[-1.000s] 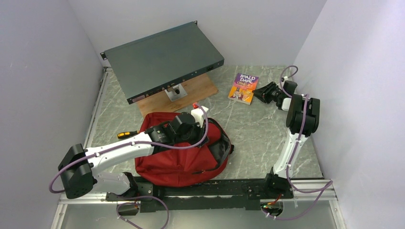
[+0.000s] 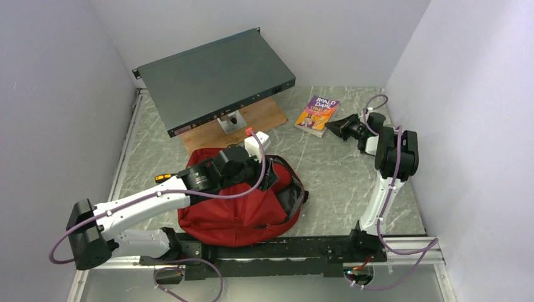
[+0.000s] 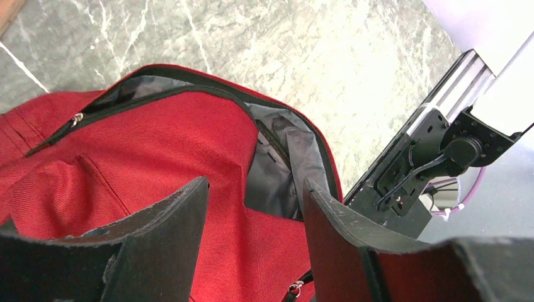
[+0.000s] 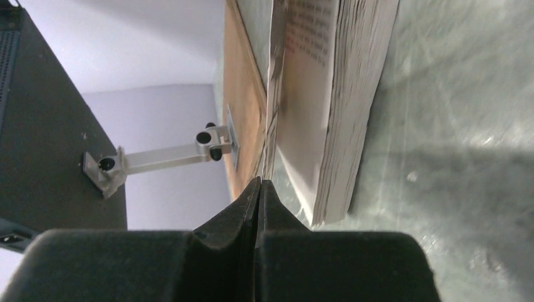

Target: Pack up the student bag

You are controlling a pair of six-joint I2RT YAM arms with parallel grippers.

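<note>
The red bag (image 2: 233, 220) lies at the front of the table, unzipped, its grey lining (image 3: 277, 182) showing in the left wrist view. My left gripper hangs over it, fingers apart with nothing between them. A purple and orange Roald Dahl book (image 2: 317, 115) lies near the back. Its thick page block (image 4: 352, 113) fills much of the right wrist view. My right gripper is shut, its tips low at the book's edge; I see nothing held between them.
A large dark panel (image 2: 214, 75) on a wooden board (image 2: 264, 119) stands at back left. A yellow-handled tool (image 2: 165, 178) lies left of the bag. The middle right of the table is clear. Walls enclose the sides.
The book has moved slightly left, with my right gripper moving left along with it at its edge. The left arm has shifted slightly left over the bag.
</note>
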